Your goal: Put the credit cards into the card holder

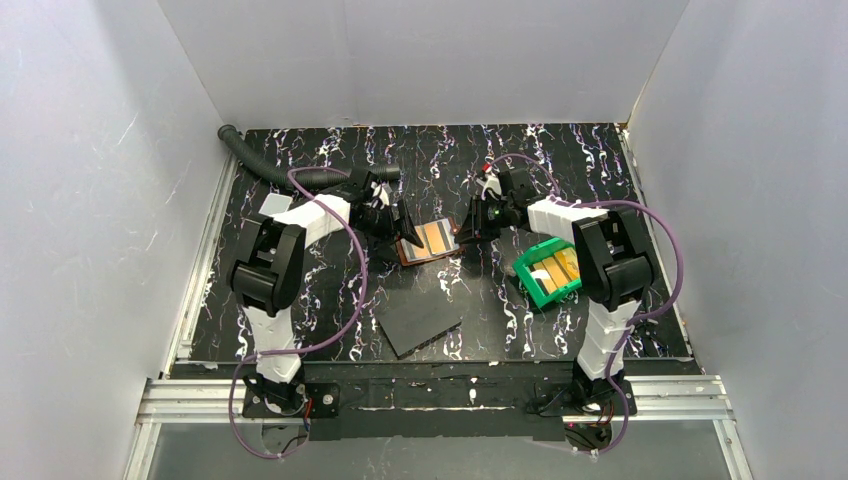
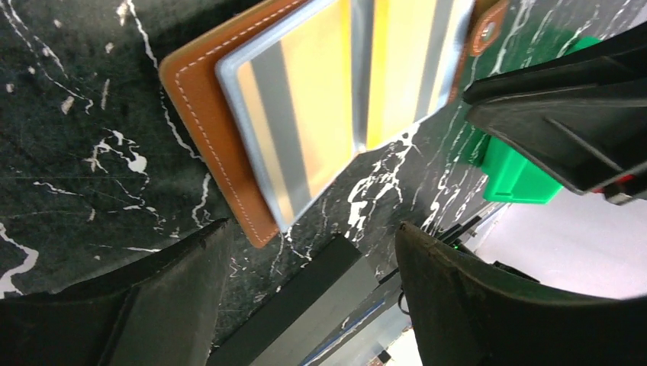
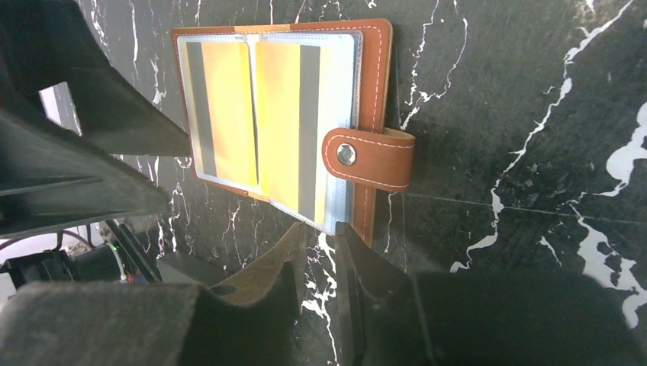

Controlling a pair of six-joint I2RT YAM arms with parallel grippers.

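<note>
The brown card holder (image 1: pixel 430 258) lies open mid-table, its strap (image 3: pixel 370 158) on the right edge. Yellow-orange cards with grey stripes (image 2: pixel 324 99) sit in its clear sleeves. In the left wrist view, my left gripper stands open by the holder's left edge, nothing between its fingers. My right gripper is at the near right corner of the clear sleeve (image 3: pixel 338 202), its fingertips close together with a narrow gap. That corner shows at the tips; whether they pinch it is unclear. More cards (image 1: pixel 545 271) lie in the green box (image 1: pixel 527 270).
A dark flat slab (image 1: pixel 418 325) lies in front of the holder. The black hose (image 1: pixel 315 180) runs along the back left, and a small white piece (image 1: pixel 275 204) rests at the far left. Bare marble surrounds the holder's near side.
</note>
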